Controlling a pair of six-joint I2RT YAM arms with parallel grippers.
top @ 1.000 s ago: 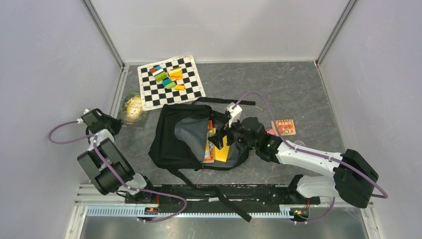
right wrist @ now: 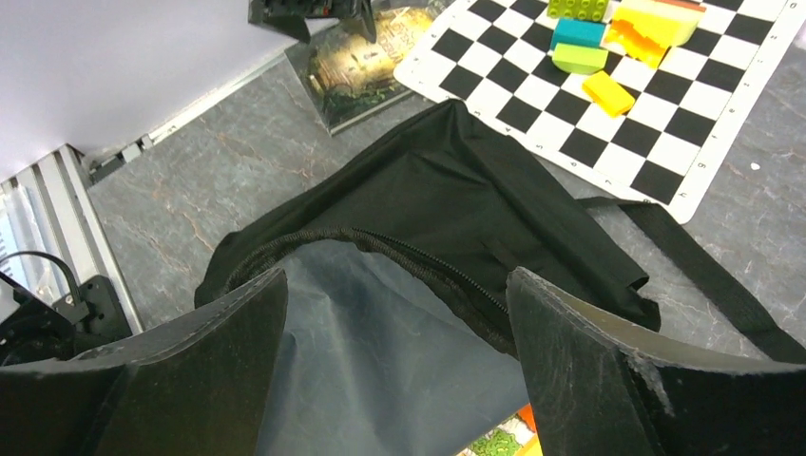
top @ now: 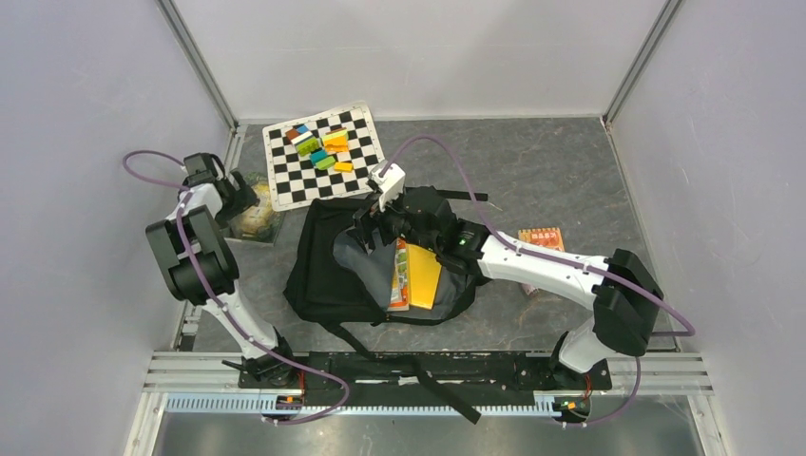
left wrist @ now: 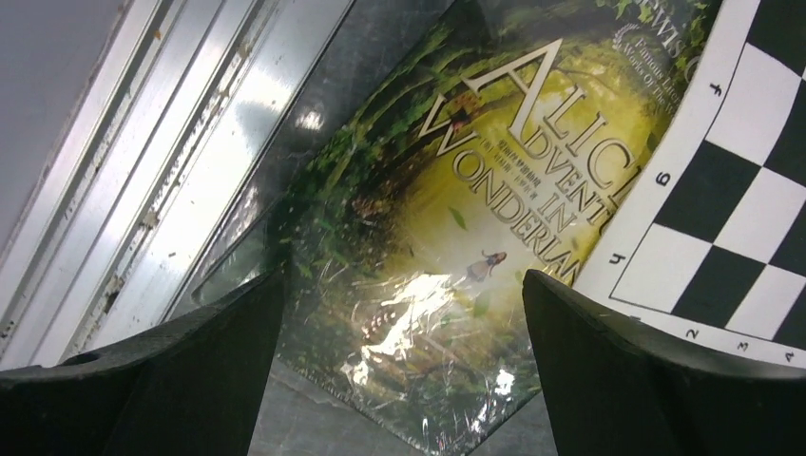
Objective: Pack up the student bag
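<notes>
The black bag lies open at the table's front middle, with orange booklets and a yellow item inside. An Alice in Wonderland book in a glossy clear cover lies at the left, beside the chessboard mat. My left gripper is open above this book, its fingers on either side in the left wrist view. My right gripper is open above the bag's grey flap, with nothing visibly held.
The chessboard mat with several coloured blocks lies at back left. An orange booklet lies right of the bag, partly under my right arm. The back right is clear. Walls border both sides.
My left gripper has moved toward the back and right, over the book. My right gripper has moved left and toward the back, away from the items in the bag.
</notes>
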